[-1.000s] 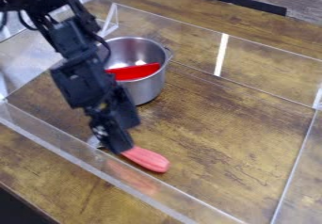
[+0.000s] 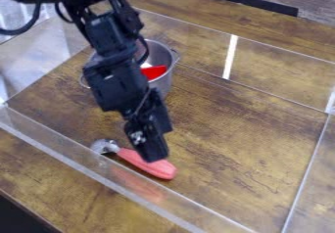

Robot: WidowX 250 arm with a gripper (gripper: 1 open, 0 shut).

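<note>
My black arm reaches down from the upper left, and its gripper (image 2: 140, 135) hangs over a pink-handled utensil (image 2: 145, 163) with a metal head, lying on the wooden table. The gripper looks open; its fingertips are blurred, and whether they touch the utensil I cannot tell. Behind the arm stands a metal pot (image 2: 161, 58) with something red (image 2: 151, 72) inside, partly hidden.
The wooden table (image 2: 256, 110) is clear on the right and at the back. A white tape strip (image 2: 230, 56) marks it. A clear edge or strip runs across the front left and along the right.
The gripper now sits farther right in the view than about a second ago, uncovering more of the pink handle. The utensil and pot look unmoved.
</note>
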